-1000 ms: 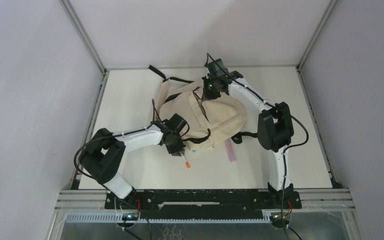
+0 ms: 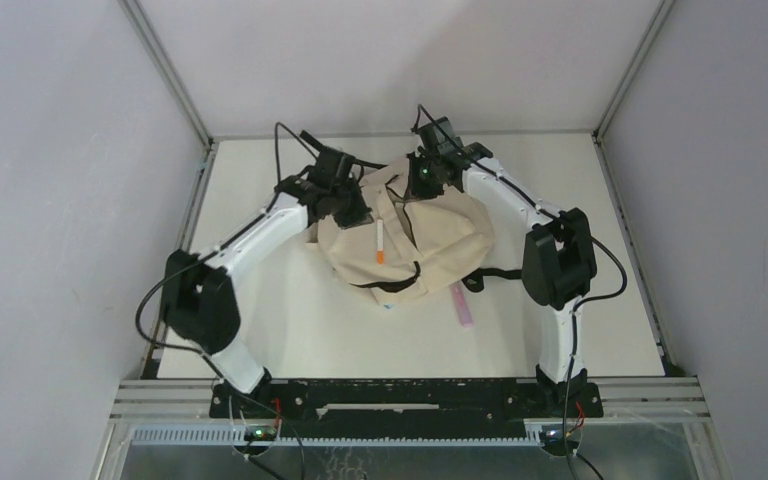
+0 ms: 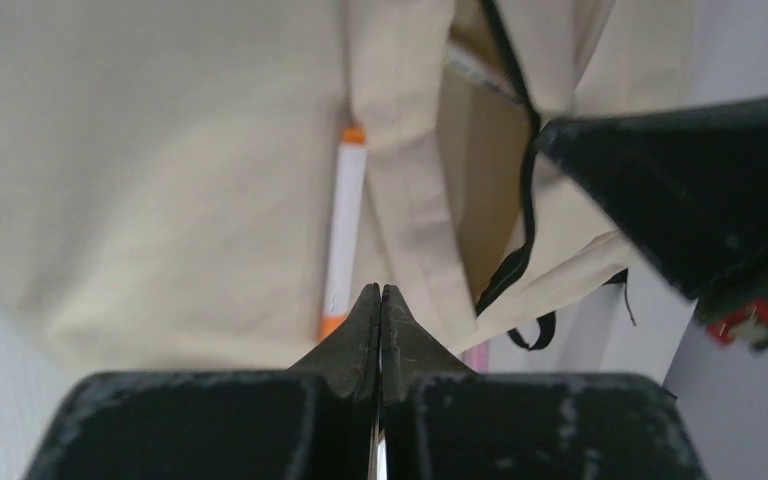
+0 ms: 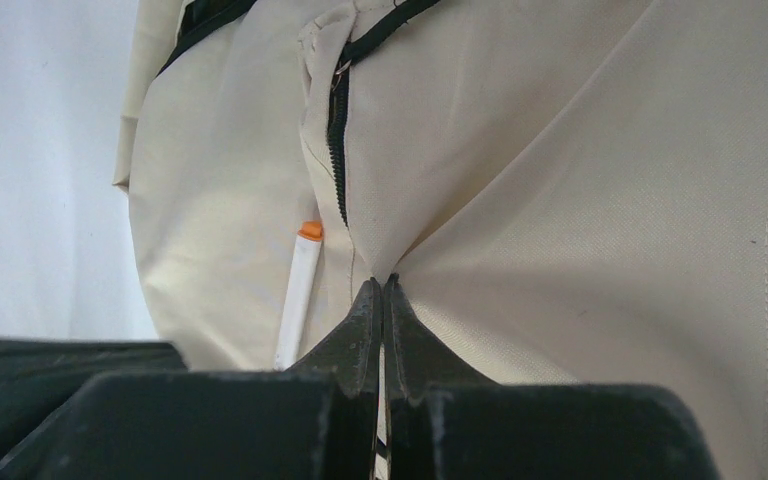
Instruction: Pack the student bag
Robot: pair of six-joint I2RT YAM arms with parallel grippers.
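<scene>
The beige cloth bag (image 2: pixel 450 235) lies across the middle of the table, with a slit-like zipped opening (image 3: pixel 485 150) showing. Left of that opening, a white marker with orange ends (image 3: pixel 343 225) appears against the outside of the bag. My left gripper is shut above the cloth beside the marker's lower end, and nothing shows between its fingers. At the far end of the opening, my right gripper is shut on the bag's edge, where the folds run together at its fingertips. A pale object (image 3: pixel 480 70) shows inside the opening.
A pink bar (image 2: pixel 462 304) lies on the table at the bag's front right. Black straps (image 2: pixel 490 276) trail out from the bag. White table is otherwise clear in front and to both sides; walls stand left, right and behind.
My left arm has swung from the bag's front left to above its upper left. The marker, earlier at the left gripper in front, now shows over the bag. My right gripper has stayed put.
</scene>
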